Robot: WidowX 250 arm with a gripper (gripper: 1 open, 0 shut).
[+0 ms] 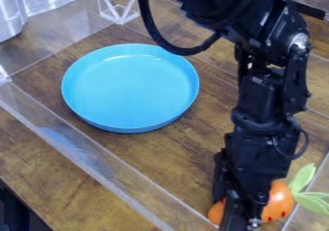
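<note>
The black gripper [241, 202] is low at the bottom right, shut on an orange toy carrot [276, 202] with pale green leaves [306, 191]. Orange shows on both sides of the dark fingers, which hide part of the carrot. A round blue plate [129, 86] lies on the wooden surface to the left of the arm, apart from the gripper.
Clear plastic walls [90, 153] border the wooden surface [174, 172] along the lower left and at the right. A white cloth [26, 9] and a small white frame sit at the top left. Bare wood lies below the plate.
</note>
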